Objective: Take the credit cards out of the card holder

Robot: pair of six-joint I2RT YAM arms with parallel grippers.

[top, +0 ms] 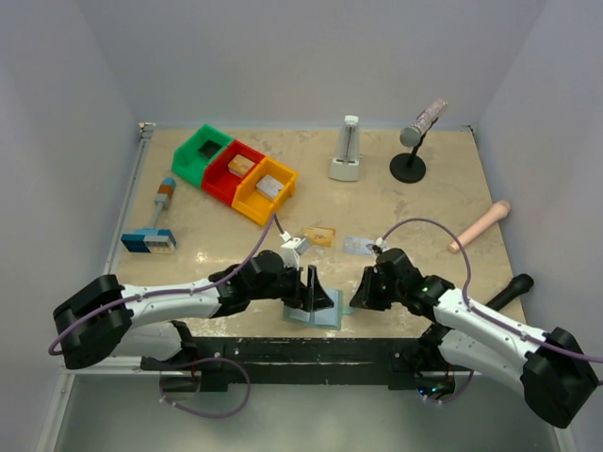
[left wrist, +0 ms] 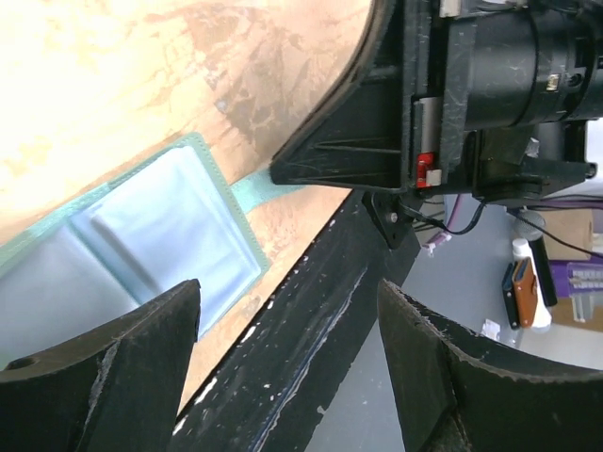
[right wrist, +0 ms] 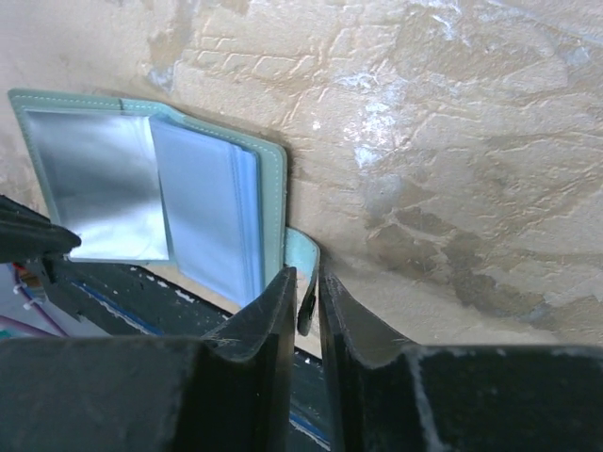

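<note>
The card holder [top: 328,316] lies spread open at the table's front edge, green-edged with pale pockets; in the right wrist view its pocket [right wrist: 203,202] looks bluish. A teal strap [right wrist: 300,250] sticks out from its right side. My right gripper is shut with that strap between its fingertips. Above the holder, my left gripper stands open, its fingers wide apart and nothing between them. Farther back on the table lie a gold card [top: 318,235] and a pale card [top: 358,246]. Whether cards remain in the pockets cannot be told.
Green [top: 200,153], red [top: 226,175] and orange bins [top: 262,192] stand at the back left. A brush [top: 151,240] lies at left, a rolling pin [top: 482,225] at right. A white device [top: 346,155] and a microphone stand [top: 408,168] are at the back.
</note>
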